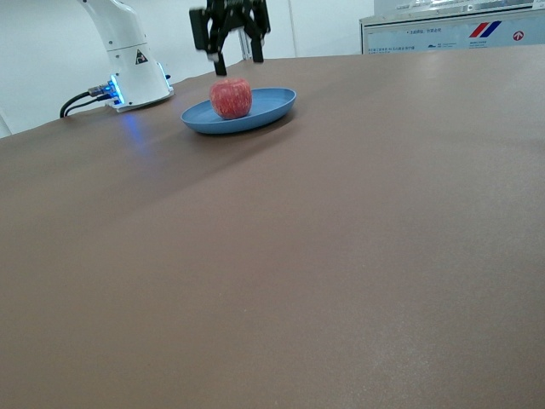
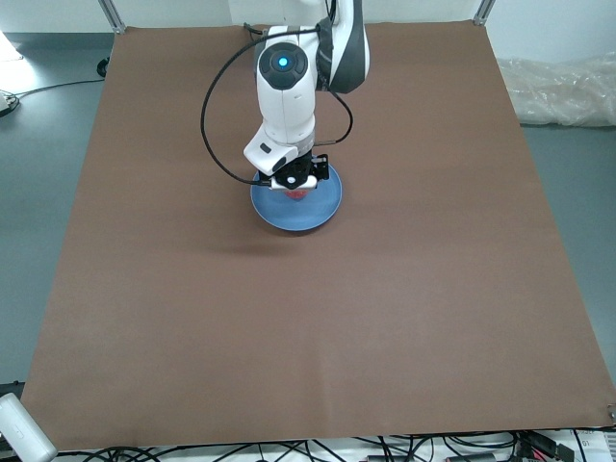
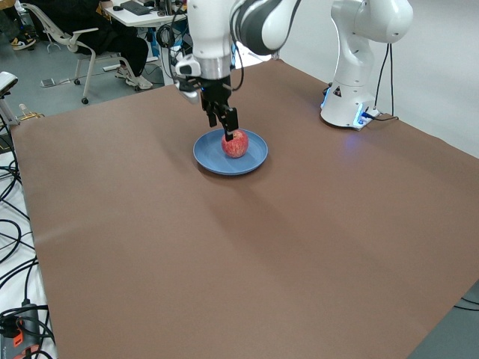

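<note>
A red apple [image 1: 231, 99] rests on a round blue plate [image 1: 271, 106] near the table's far side, also visible as the apple [image 3: 235, 146] on the plate [image 3: 208, 153] in the right view. My black gripper [image 1: 238, 63] hangs just above the apple, its fingers spread apart with nothing between them; in the right view the gripper [image 3: 221, 131] is right over the apple. In the left view the wrist hides most of the apple on the plate [image 2: 296, 217].
The brown table [image 2: 318, 327] is otherwise clear. My own white arm [image 3: 352, 90] stands at its edge in the right view. Cables and equipment run along the outside edges, off the tabletop.
</note>
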